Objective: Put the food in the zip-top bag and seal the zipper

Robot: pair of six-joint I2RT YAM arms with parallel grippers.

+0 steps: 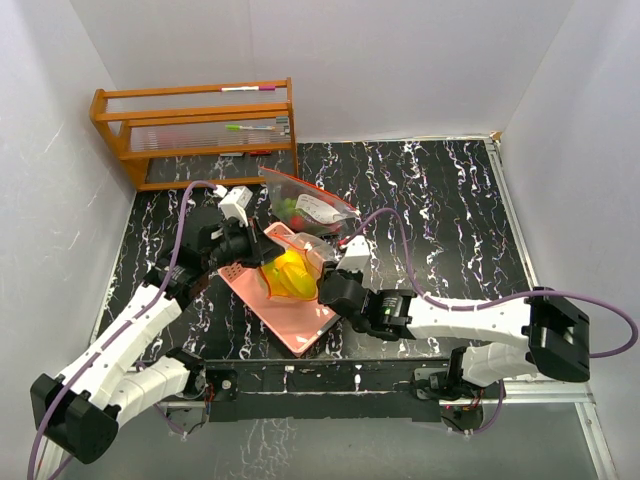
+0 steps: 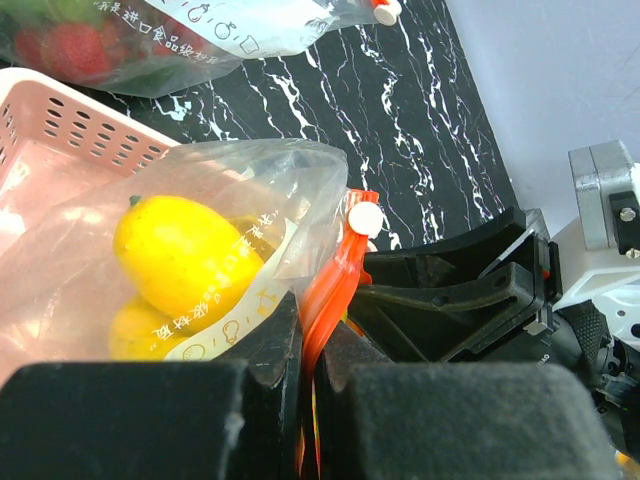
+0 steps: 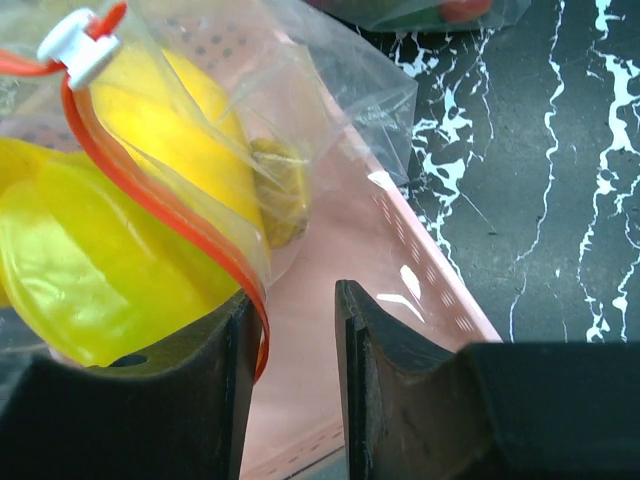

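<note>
The clear zip-top bag (image 1: 318, 257) with a red zipper rim lies in the pink basket (image 1: 290, 325), its mouth spread. Yellow food (image 2: 185, 255) fills it, partly behind the printed film. My left gripper is shut on the bag's red rim, which runs down between its fingers. A white slider (image 2: 365, 218) sits at one end of the zipper. At the rim's other side, my right gripper stands part open, the red edge (image 3: 255, 290) passing along the inner side of its left finger. In the top view the arms hide part of the bag's mouth.
Behind the basket lies a second clear bag (image 1: 310, 205) with red and green food and a white label. A wooden rack (image 1: 200, 115) stands at the back left. Right of the basket, the black marbled table (image 1: 440, 230) is clear.
</note>
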